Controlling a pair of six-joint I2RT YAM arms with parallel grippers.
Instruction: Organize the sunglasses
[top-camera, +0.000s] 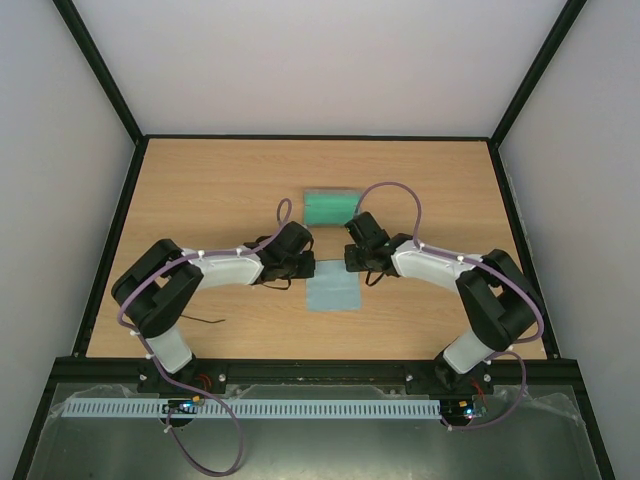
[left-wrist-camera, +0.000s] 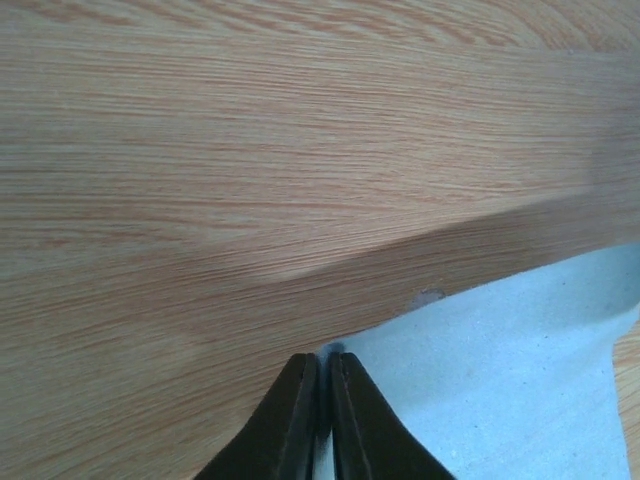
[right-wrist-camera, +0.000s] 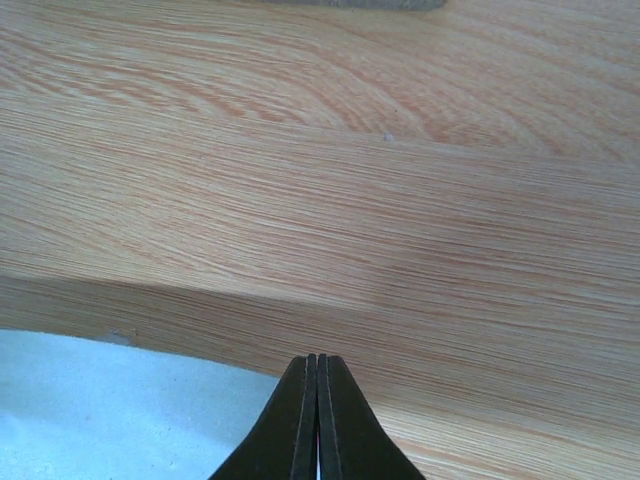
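Observation:
A light blue cloth (top-camera: 333, 288) is spread flat-looking between my two grippers. My left gripper is slightly open at the cloth's far-left corner, a strip of the blue cloth (left-wrist-camera: 500, 360) showing in the narrow gap between its fingers. At the opposite corner my right gripper is shut, its fingertips against the edge of the cloth (right-wrist-camera: 120, 410); whether fabric is pinched there is hidden. Beyond the cloth sits a green rectangular case (top-camera: 332, 209) with a greyish rim. No sunglasses can be made out in any view.
Bare wooden table (top-camera: 220, 180) surrounds the case and the cloth. A thin dark cord (top-camera: 203, 320) lies near the left arm. Purple cables (top-camera: 400, 186) loop above both arms. Dark frame bars edge the table.

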